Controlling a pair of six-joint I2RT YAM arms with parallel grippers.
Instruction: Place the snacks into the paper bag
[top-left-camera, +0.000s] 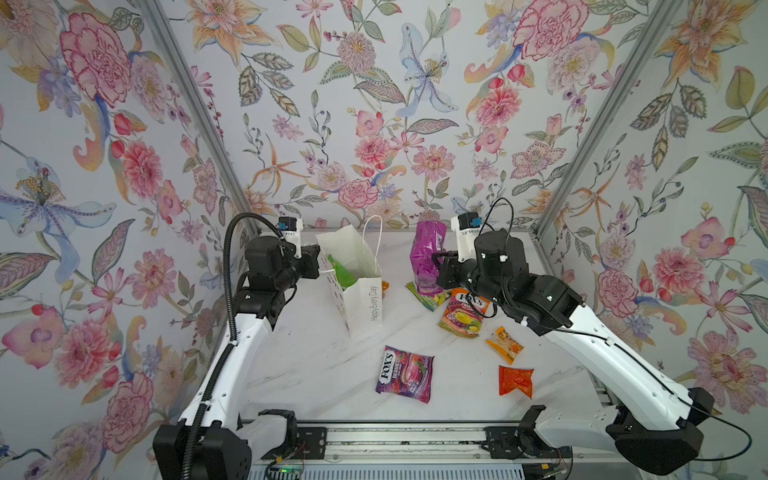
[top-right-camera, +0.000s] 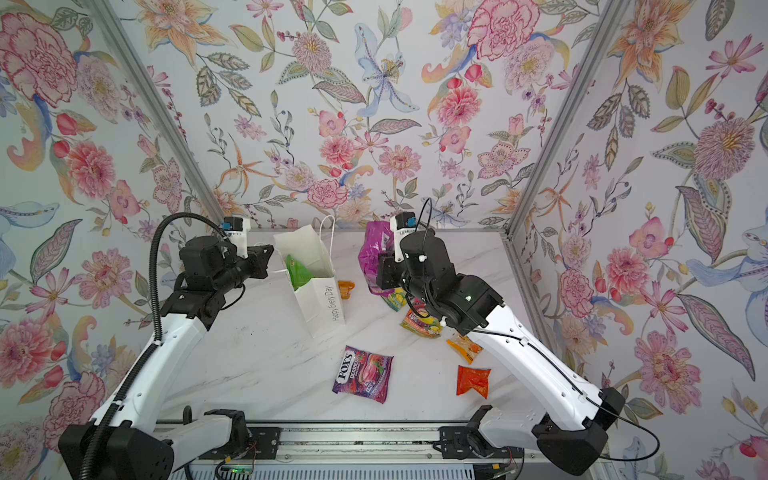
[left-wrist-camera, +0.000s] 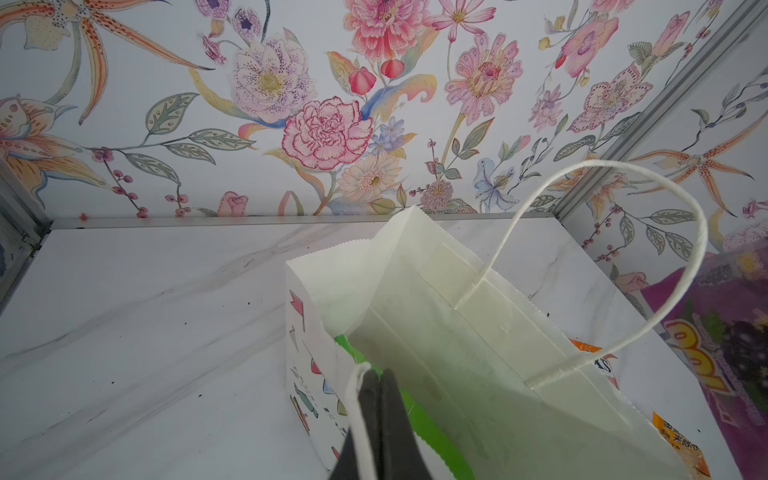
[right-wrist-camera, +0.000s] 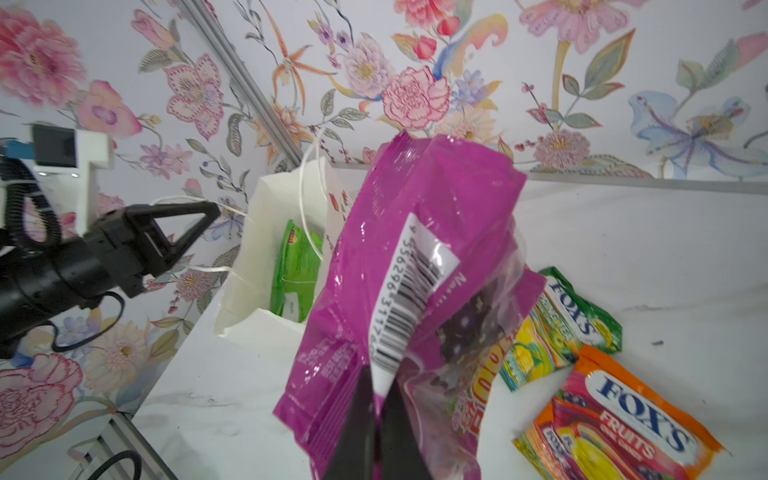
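Note:
The white paper bag stands left of centre, a green packet inside. My left gripper is at its left rim, shut on what looks like the bag's edge or handle. My right gripper holds a purple snack packet up in the air, right of the bag. On the table lie a green Fox's packet, an orange Fox's packet, a purple Fox's packet, a small yellow-orange packet and a red packet.
A small orange item lies just right of the bag. Patterned walls bound the table at back and sides. The front-left and back-right areas of the table are mostly clear.

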